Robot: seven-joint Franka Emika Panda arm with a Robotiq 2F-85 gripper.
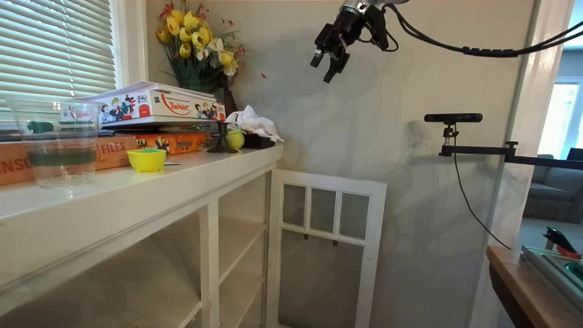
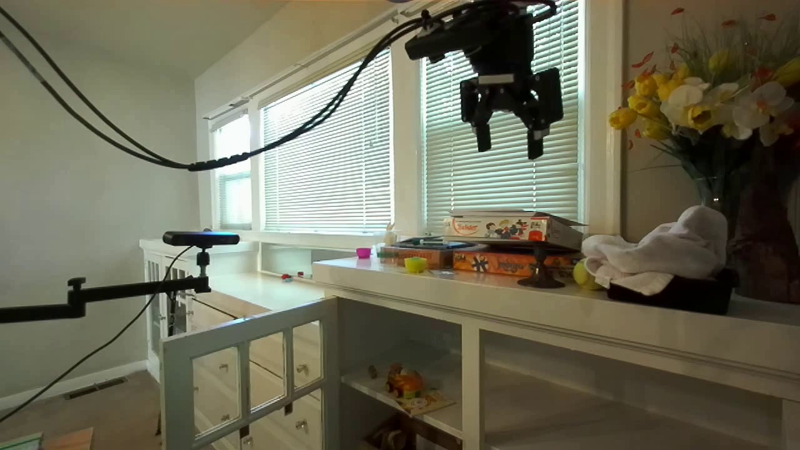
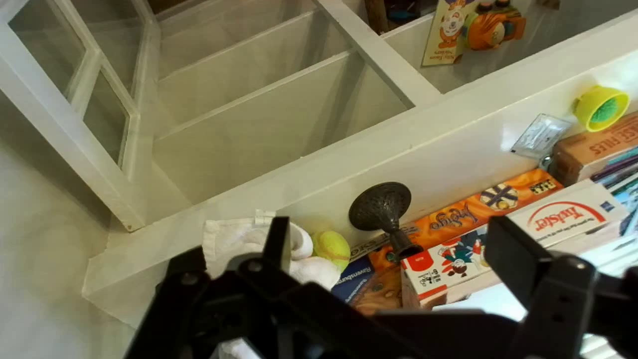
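Empty and open, my gripper point(image 1: 321, 70) hangs in the air well above the white cabinet, against the bare wall. The other exterior view has the gripper point(image 2: 510, 150) over the counter, in front of the blinds. On the counter stand a dark metal candlestick point(image 2: 539, 270), a tennis ball point(image 3: 332, 249), and a white cloth point(image 2: 660, 247) draped on a black tray point(image 2: 675, 295). From the wrist, the candlestick point(image 3: 383, 209) lies below and between the open fingers, with the cloth point(image 3: 230, 239) to its left, partly hidden by one finger.
A Twister box point(image 1: 175, 106) rests on an orange game box point(image 1: 177, 143). Nearer the first exterior camera are a yellow cup point(image 1: 147, 160) and a clear plastic cup point(image 1: 63, 147). Flowers point(image 2: 705, 105) rise behind the cloth. A glazed cabinet door point(image 1: 328, 213) stands swung out.
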